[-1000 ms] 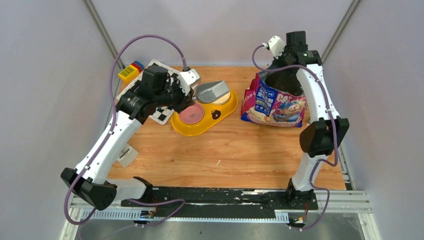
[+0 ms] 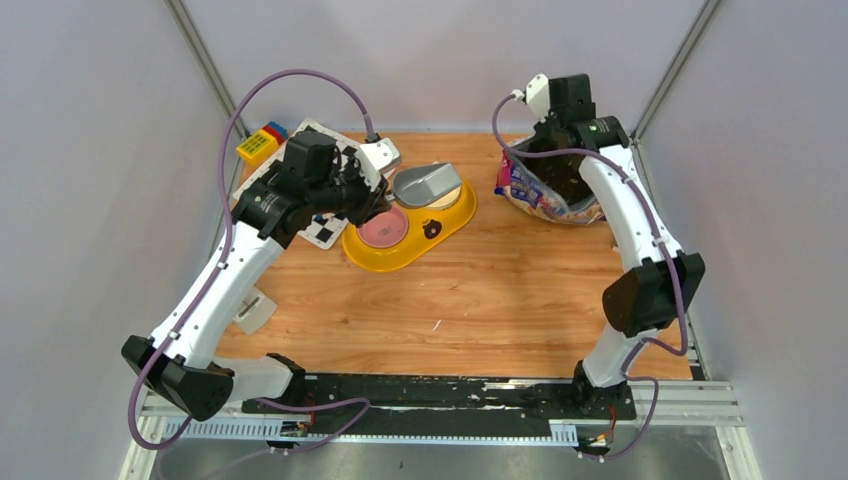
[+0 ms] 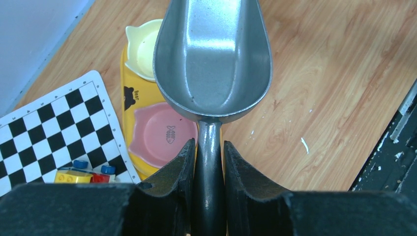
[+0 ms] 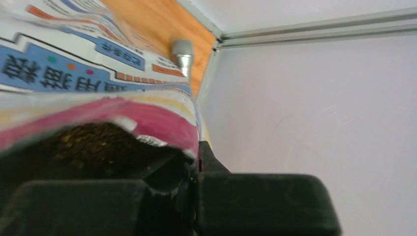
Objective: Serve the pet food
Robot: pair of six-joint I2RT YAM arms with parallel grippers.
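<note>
My left gripper is shut on the handle of a grey metal scoop (image 3: 211,64). The scoop's bowl looks empty and hangs over the yellow tray (image 2: 385,257). That tray bears a pink bowl (image 3: 164,135) and a pale yellow bowl (image 3: 144,51), both empty where they show. At the back right, the pet food bag (image 2: 540,200) leans with its mouth open. Brown kibble (image 4: 96,145) shows inside it in the right wrist view. My right gripper is shut on the bag's rim; its fingertips are partly covered by the bag.
A silver microphone (image 4: 184,54) lies behind the bag near the table corner. A checkered board (image 3: 59,128) and toy blocks (image 2: 258,146) lie at the left, with a white object (image 2: 254,311) nearer the front. The table's middle and front are bare.
The right arm has come lower with the bag. The bag has shifted backward and tipped, so more of its inside shows. The left arm and scoop stay nearly still.
</note>
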